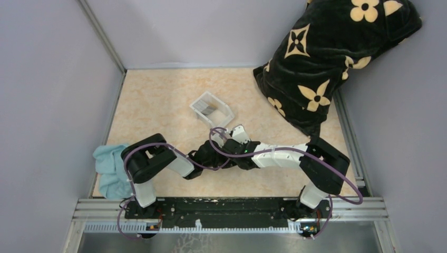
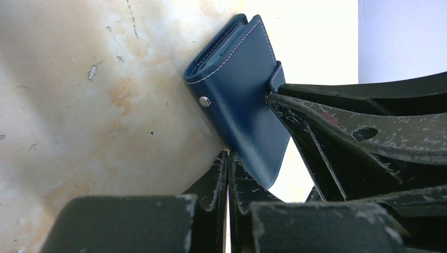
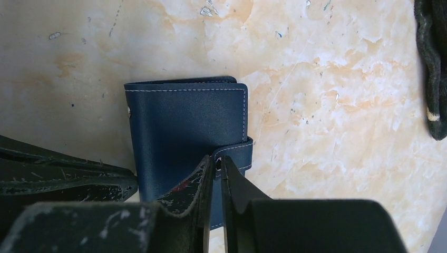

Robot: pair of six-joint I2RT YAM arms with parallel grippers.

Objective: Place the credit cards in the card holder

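The dark blue card holder lies closed on the table, its strap over the right edge. My right gripper is slightly open at the strap's free end, a narrow gap between its fingertips and the metal snap visible there. At the opposite, folded edge, my left gripper is shut, with nothing visible between its fingers. Several cards appear to lie in a white tray behind the grippers in the top view. From above, the arms hide the holder.
At the back right a large black patterned cushion slumps over the table. A light blue cloth lies at the left edge. Clear tabletop extends left of the tray, and both grippers are close together.
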